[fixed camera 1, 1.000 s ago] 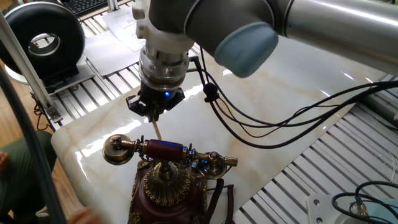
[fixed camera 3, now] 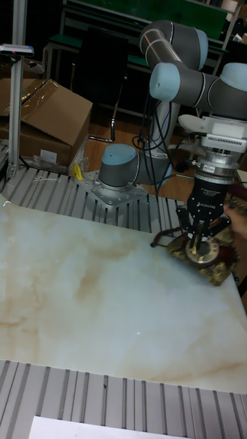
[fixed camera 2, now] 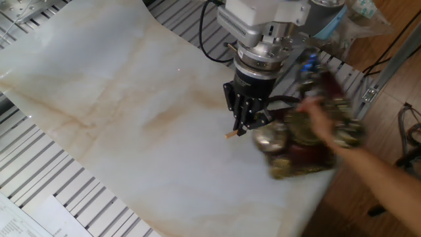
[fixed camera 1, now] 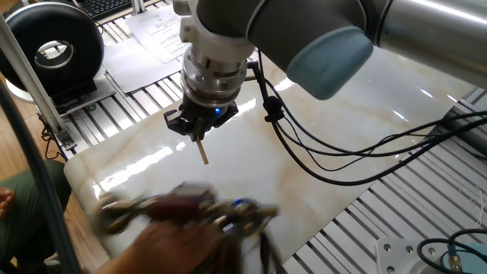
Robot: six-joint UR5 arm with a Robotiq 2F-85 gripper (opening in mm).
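A thin wooden stick (fixed camera 1: 202, 153) pokes downward from my gripper (fixed camera 1: 199, 135), whose fingers are shut on its upper end. In exterior view 2 the light stick (fixed camera 2: 231, 134) shows just past the fingertips, above the marbled sheet. An old-style brass and dark red telephone (fixed camera 2: 308, 155) is gripped by a person's hand (fixed camera 2: 318, 117), beside my gripper. It is blurred in exterior view 1, where its handset (fixed camera 1: 181, 205) lies in front of the stick. Behind my gripper in exterior view 3, part of the telephone (fixed camera 3: 219, 267) is hidden.
The marbled sheet (fixed camera 2: 99, 118) has wide free room away from the telephone. Black cables (fixed camera 1: 335, 181) loop from the arm across the table. Paper sheets (fixed camera 1: 156, 34) and a black ring-shaped object (fixed camera 1: 80, 34) stand at the far left in exterior view 1.
A person's hand has reached in and taken hold of the telephone, which now appears shifted and blurred. My gripper has moved slightly right in exterior view 1, the stick still in it.
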